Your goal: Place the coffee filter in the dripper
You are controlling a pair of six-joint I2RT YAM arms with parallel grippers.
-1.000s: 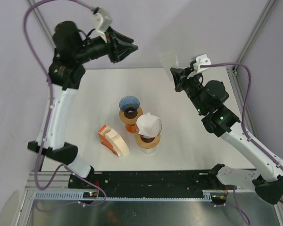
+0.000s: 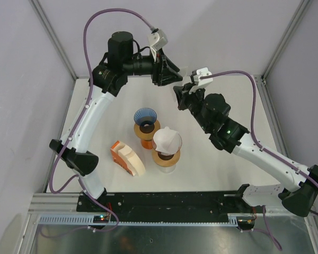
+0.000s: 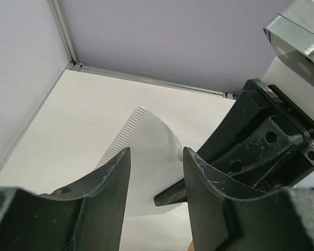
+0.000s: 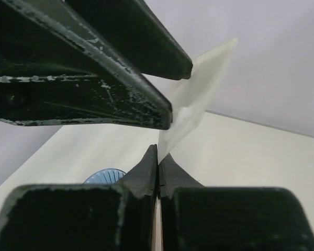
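A white paper filter (image 3: 138, 167) is pinched at its lower part in my right gripper, which is shut on it. My left gripper (image 2: 171, 75) is beside it at the top of the paper, its dark fingers spread on either side in the left wrist view and partly over the paper in the right wrist view; whether it grips is unclear. Below, an orange dripper with a blue ribbed top (image 2: 145, 117) stands left of a second dripper (image 2: 166, 161) with white paper (image 2: 167, 139) in it.
An orange-and-white filter holder (image 2: 126, 157) sits at the lower left of the white table. The table's right part and back are clear beneath the arms.
My left gripper has moved right to the filter, and my right gripper has moved left with the filter to meet it.
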